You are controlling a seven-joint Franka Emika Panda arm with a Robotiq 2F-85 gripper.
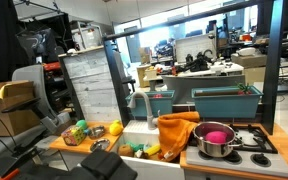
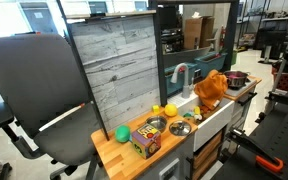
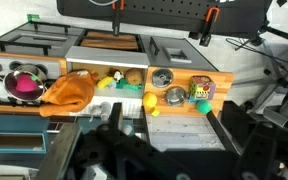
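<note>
In the wrist view my gripper shows as dark fingers along the lower edge, spread apart, with nothing visible between them. It is high above a toy-kitchen counter. A steel pot (image 1: 217, 140) with a pink thing (image 1: 217, 137) inside stands on the stove at the right. Left of it an orange cloth (image 1: 177, 130) lies draped over the counter. Metal bowls (image 3: 176, 99), a colourful box (image 3: 200, 87), a green ball (image 3: 204, 107) and a yellow item (image 3: 150, 101) sit at the counter's other end.
A white tap (image 2: 184, 75) rises behind the sink. Small toy foods (image 1: 152, 150) lie in front of it. A wooden-plank panel (image 2: 117, 71) borders the counter, and blue bins (image 1: 227, 105) stand behind. Black bars with red marks (image 2: 269, 160) are in front.
</note>
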